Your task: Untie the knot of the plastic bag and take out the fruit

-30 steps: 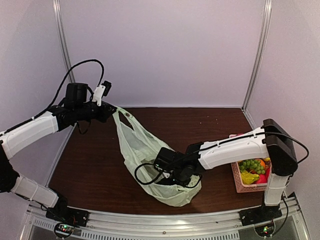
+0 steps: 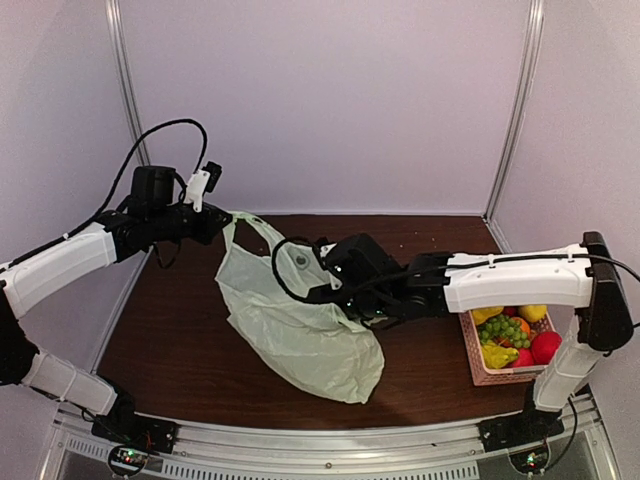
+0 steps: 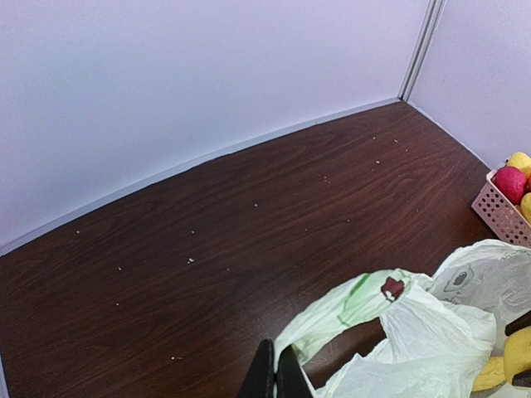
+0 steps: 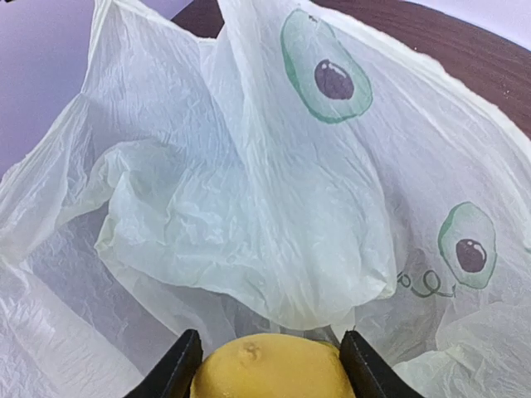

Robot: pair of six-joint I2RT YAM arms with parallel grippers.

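Observation:
The pale plastic bag [image 2: 290, 350] hangs from my left gripper [image 2: 224, 222] onto the table [image 2: 170, 340]. In the left wrist view, that gripper is shut on the bag's handle [image 3: 340, 311]. My right gripper is shut on a yellow fruit [image 4: 270, 377] inside the open bag. In the left wrist view another yellow piece [image 3: 489, 373] shows in the bag, beside the held fruit [image 3: 521, 355]. The right arm hides much of the bag's opening in the top view.
A pink basket [image 2: 480, 368] of mixed fruit stands at the right edge of the table, partly under the right arm. The back of the table is clear, with pale walls around it.
My right gripper and arm have risen toward the back of the table, and the bag's middle has been lifted and spread with them. The left arm has not moved.

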